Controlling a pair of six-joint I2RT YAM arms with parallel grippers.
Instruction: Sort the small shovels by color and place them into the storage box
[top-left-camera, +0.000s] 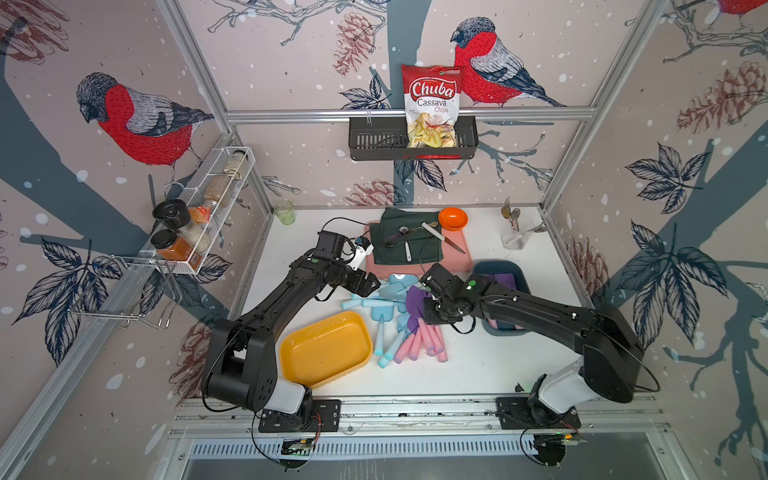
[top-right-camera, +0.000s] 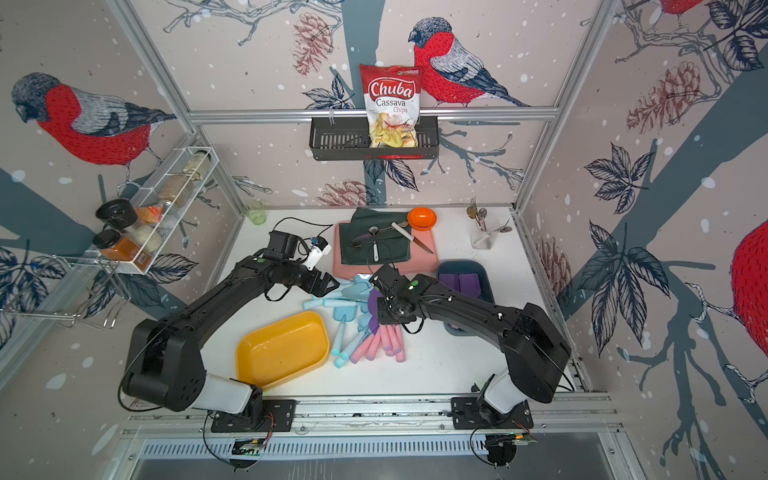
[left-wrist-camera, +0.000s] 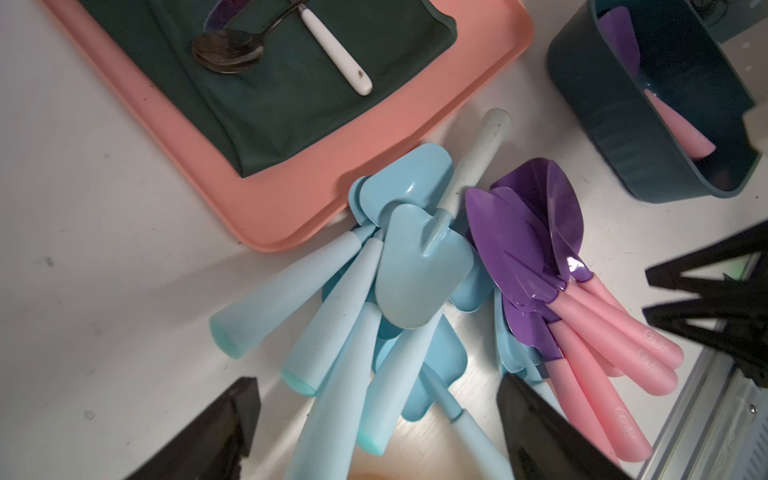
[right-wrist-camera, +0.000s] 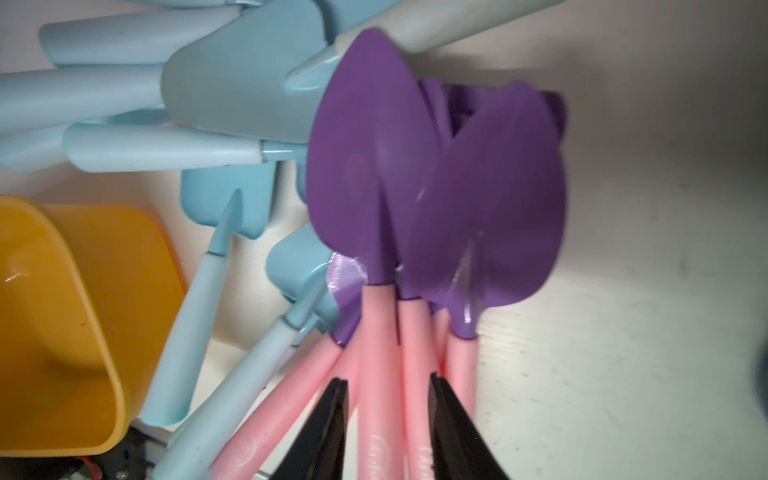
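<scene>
A mixed pile of shovels lies mid-table: light blue ones (left-wrist-camera: 422, 280) on the left, purple-bladed ones (right-wrist-camera: 488, 208) with pink handles (right-wrist-camera: 380, 360) on the right. My right gripper hovers over the pink handles, its fingers apart on either side of one, not visibly closed on it. My left gripper stands open above the blue shovels, nothing held. The dark storage box (top-right-camera: 486, 284) at right holds purple and pink shovels. A yellow tray (top-left-camera: 326, 350) stands empty at front left.
A pink tray (top-right-camera: 424, 260) with green cloth and cutlery sits behind the pile. An orange bowl (top-left-camera: 453, 218), utensil holder (top-left-camera: 513, 237) and green glass (top-left-camera: 284, 214) stand at the back. Bare table lies right of and in front of the pile.
</scene>
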